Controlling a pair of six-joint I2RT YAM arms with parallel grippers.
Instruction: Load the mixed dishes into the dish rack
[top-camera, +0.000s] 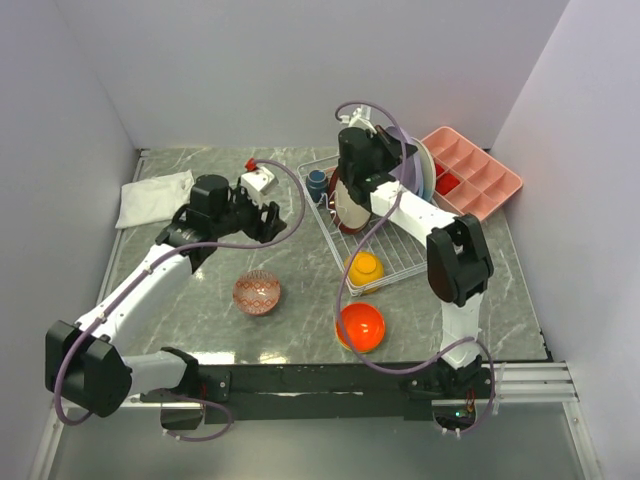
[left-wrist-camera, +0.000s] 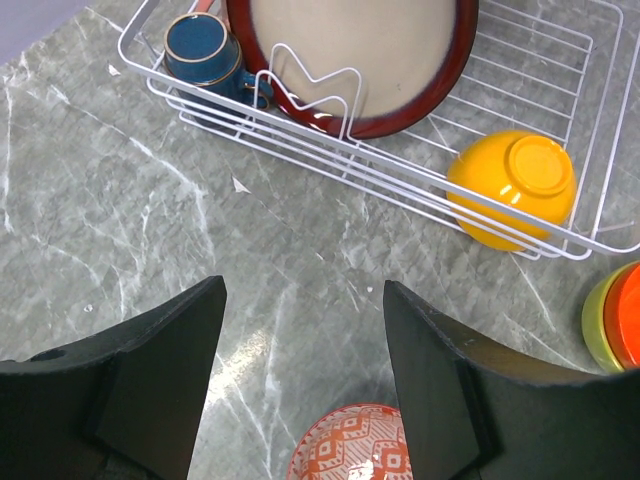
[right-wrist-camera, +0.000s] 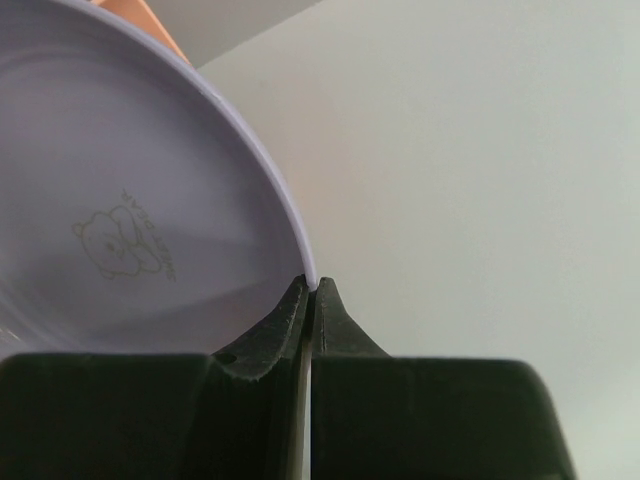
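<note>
My right gripper is shut on the rim of a lavender plate (right-wrist-camera: 150, 180) with a bear print, held over the back of the white wire rack (top-camera: 405, 260). The rack holds a blue mug (left-wrist-camera: 203, 55), a brown-rimmed cream plate (left-wrist-camera: 350, 55), an upturned yellow bowl (left-wrist-camera: 510, 180) and a plate at the right. My left gripper stands open and empty over the counter, left of the rack. A patterned bowl (top-camera: 257, 290) and an orange bowl (top-camera: 362, 322) sit on the counter in front.
A salmon compartment tray (top-camera: 480, 170) is behind the rack at right. A white cloth (top-camera: 155, 197) lies at back left. Walls enclose the counter; its middle left is clear.
</note>
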